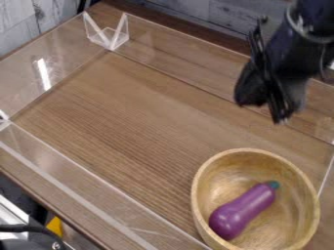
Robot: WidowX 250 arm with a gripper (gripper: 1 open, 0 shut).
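My gripper (255,93) hangs in the upper right of the camera view, a dark, blurred shape above the table. It looks shut, with nothing visible between its fingers. Below it, a cream bowl (209,176) holds a purple eggplant-like object (243,211) with a small green tip, lying diagonally.
The wooden table (111,127) is clear across the middle and left. A clear plastic-like bracket (108,31) stands at the back left. Transparent edging runs along the left, and a grey wall rises behind at the back right.
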